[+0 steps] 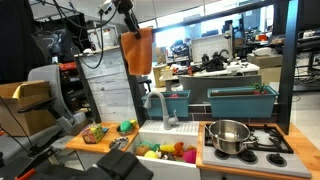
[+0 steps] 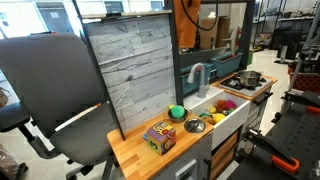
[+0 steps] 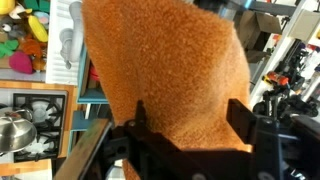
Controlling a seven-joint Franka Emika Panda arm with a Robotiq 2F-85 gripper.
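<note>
An orange towel hangs high at the left of the sink in exterior view 1, above the counter. Right at its top edge is my gripper, reaching down from the upper left. The towel fills the middle of the wrist view, folded and bulging against the dark fingers of my gripper. These fingers stand apart, with cloth between them. In exterior view 2, part of the towel shows beside the grey panel.
Below are a sink with a faucet and colourful toys in it, and a steel pot on the stove. A patterned box stands on the wooden counter. A grey panel rises beside the towel.
</note>
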